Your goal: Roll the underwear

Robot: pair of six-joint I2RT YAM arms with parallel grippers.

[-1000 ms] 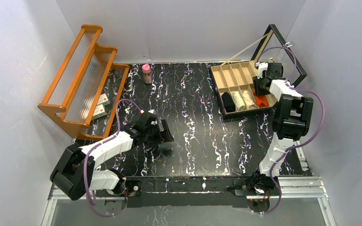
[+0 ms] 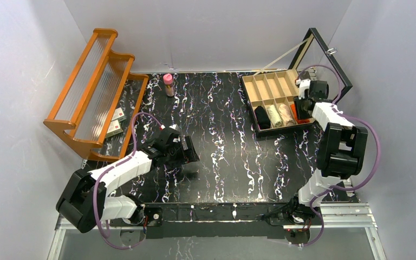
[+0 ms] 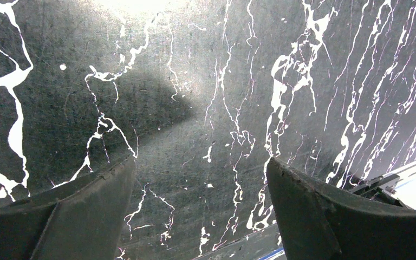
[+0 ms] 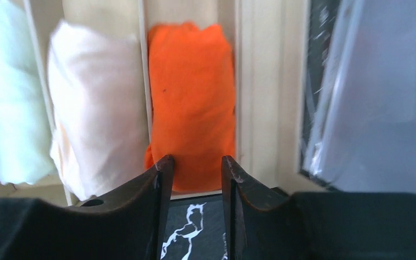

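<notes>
An orange rolled cloth [image 4: 192,103] lies in a front compartment of the wooden box [image 2: 258,102]. Over its near end are the fingertips of my right gripper, drawn close together with a narrow gap. Orange shows in that gap, but whether the fingers pinch the cloth or only rest on it is unclear. In the top view the gripper hides part of the cloth [image 2: 304,121]. My left gripper hangs over the bare dark table, its fingers wide apart and empty.
A pinkish-white roll [image 4: 95,108] and a pale green roll [image 4: 13,92] occupy neighbouring compartments, with a black roll [image 2: 262,117] at the far left. The box's raised lid [image 2: 333,62] stands close to my right arm. An orange-framed cabinet [image 2: 76,127] and pink-capped bottle [image 2: 168,85] are at left. Mid-table is clear.
My right gripper shifted toward the front, over the orange cloth's near end, covering more of it in the top view. The left arm has barely moved.
</notes>
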